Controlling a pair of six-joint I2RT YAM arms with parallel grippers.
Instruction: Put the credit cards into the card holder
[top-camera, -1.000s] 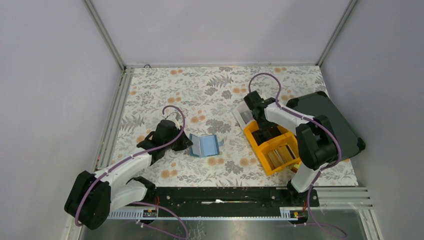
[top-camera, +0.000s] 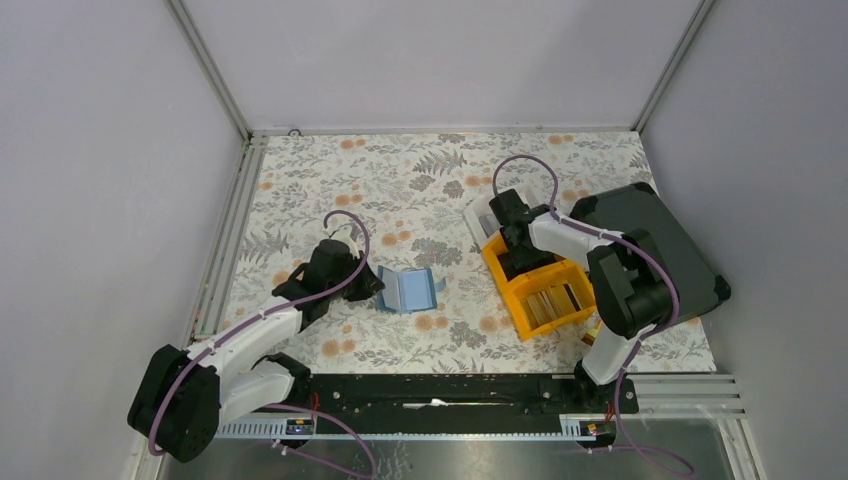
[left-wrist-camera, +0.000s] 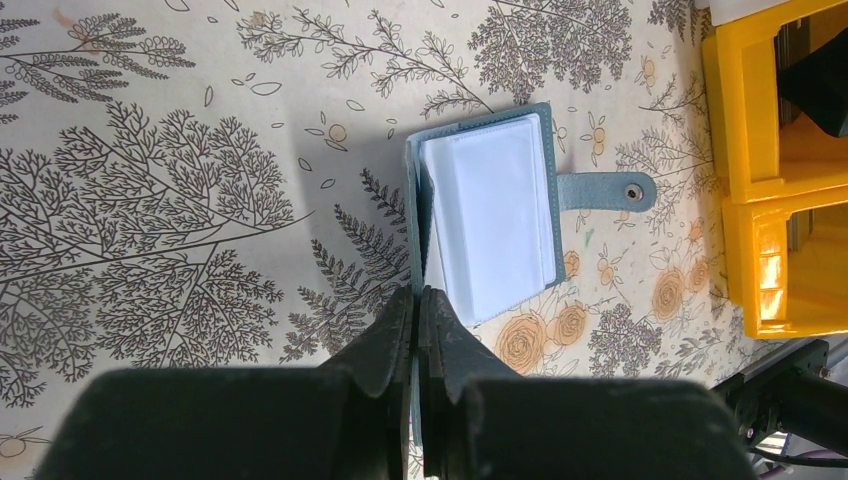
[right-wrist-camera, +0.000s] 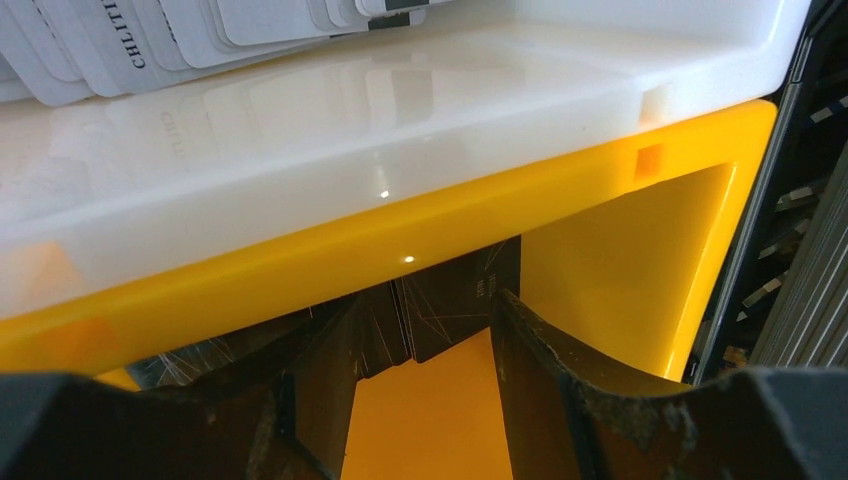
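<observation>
The pale blue card holder (left-wrist-camera: 551, 190) lies opened on the patterned table, its clear sleeves (left-wrist-camera: 495, 215) facing up and its snap strap pointing right. My left gripper is shut on the raised edge of its cover. Dark cards (right-wrist-camera: 455, 298) rest inside the yellow bin (right-wrist-camera: 625, 255) in the right wrist view. My right gripper reaches into that bin, its fingers apart near the dark cards. Orange bin floor shows through the gap between them. Whether either finger touches a card is hard to tell.
Behind the yellow bin is a white bin (right-wrist-camera: 560, 75) with whitish cards (right-wrist-camera: 110, 45). A second yellow bin (top-camera: 525, 318) in front holds gold-coloured cards (top-camera: 548, 305). A dark case (top-camera: 655, 240) stands at the right. Left of the bins, the table is bare except for the card holder.
Over the last second the yellow bins have shifted slightly left and back in the top view. My right gripper has moved down and a little left. The left arm and card holder look unmoved.
</observation>
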